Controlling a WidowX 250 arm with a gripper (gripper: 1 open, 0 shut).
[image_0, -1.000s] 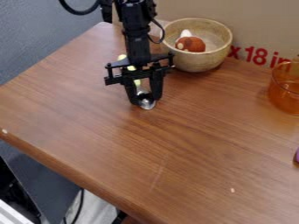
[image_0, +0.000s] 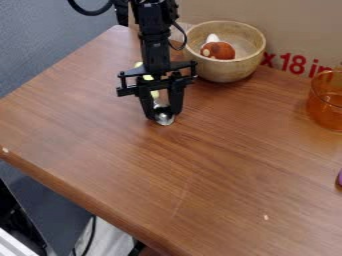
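My black gripper (image_0: 162, 110) reaches down to the wooden table (image_0: 201, 190) in the upper middle of the view. A small silver, shiny object (image_0: 166, 119) sits at its fingertips on the tabletop; whether the fingers are closed on it is unclear. Something pale yellow is partly hidden behind the gripper's body. A light wooden bowl (image_0: 234, 63) at the back holds a brown round item (image_0: 219, 50) and a white one.
An orange translucent container (image_0: 327, 108) stands at the right. A small purple object is cut off at the right edge. A cardboard panel is at the back. The table's left edge drops to grey floor. The front middle is clear.
The gripper has shifted very slightly; otherwise the scene looks the same.
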